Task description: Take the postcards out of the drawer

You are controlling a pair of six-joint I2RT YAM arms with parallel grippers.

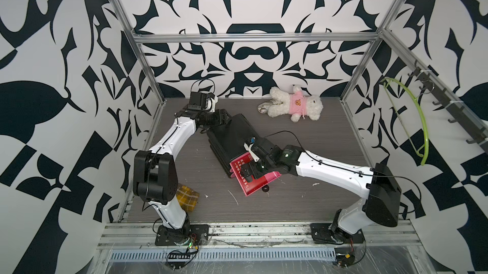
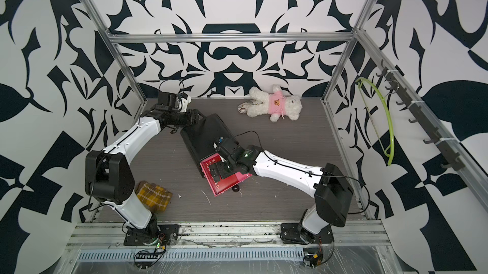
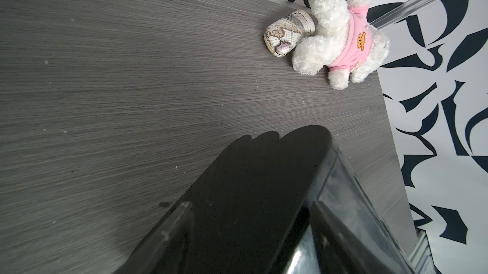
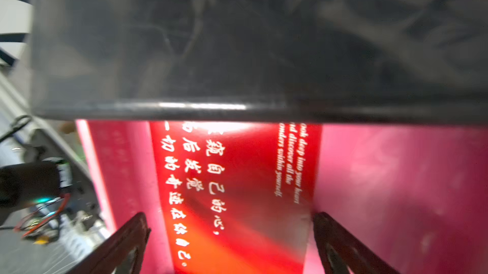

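A red postcard (image 4: 244, 208) with white lettering lies in the pink drawer (image 4: 386, 192), which is pulled out from the black cabinet (image 1: 231, 134). In the top left view the drawer's dark round knob (image 1: 265, 188) faces the front. My right gripper is open above the postcard, its fingers (image 4: 124, 246) apart on either side of the card in the right wrist view, nothing gripped. At the cabinet's back end, my left gripper stands open, with the cabinet's black top showing between its blurred fingers. Whether it touches the cabinet I cannot tell.
A white plush toy (image 1: 297, 103) in pink lies at the back wall. A folded yellow checked cloth (image 1: 187, 197) rests beside the left arm's base. The table (image 1: 325, 126) is bare on the right of the cabinet and in front of the drawer.
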